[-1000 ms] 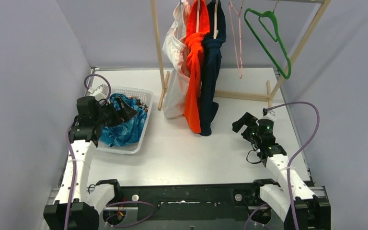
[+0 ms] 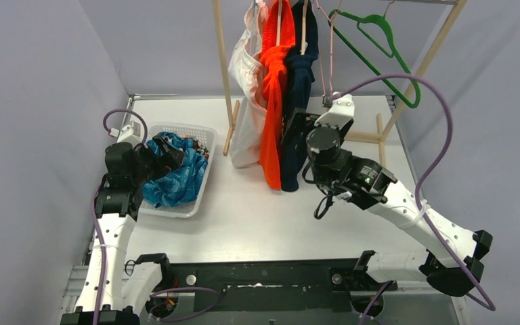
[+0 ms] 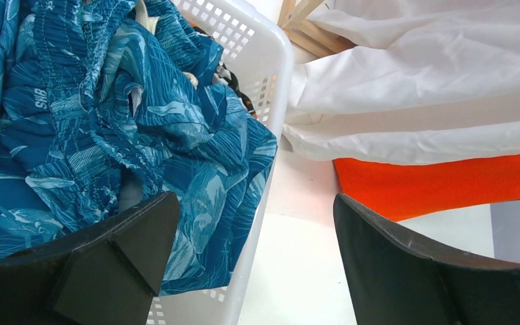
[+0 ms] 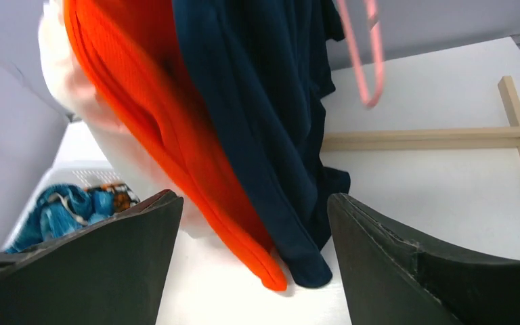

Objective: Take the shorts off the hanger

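Observation:
Navy shorts or trousers (image 2: 299,74) hang on the rack beside an orange garment (image 2: 275,74) and a white one (image 2: 246,74); which is the task's pair I cannot tell. My right gripper is open, its fingers apart with the navy (image 4: 271,162) and orange (image 4: 196,162) legs beyond, nothing visibly clamped. In the top view its arm is just in front of the navy garment. Over the basket, my left gripper stands open; blue patterned shorts (image 3: 196,135) lie crumpled in the white basket (image 3: 281,74) below it.
A pink hanger (image 4: 372,68) and a green hanger (image 2: 386,61) hang bare at the right of the rack, the pink one close to my right gripper. The rack's wooden foot bar (image 4: 433,137) runs along the table's rear. Front and middle of the table are clear.
My right arm has moved from the table's right side leftward to the hanging garments. The pink and green hangers have shifted. The left arm has moved only slightly.

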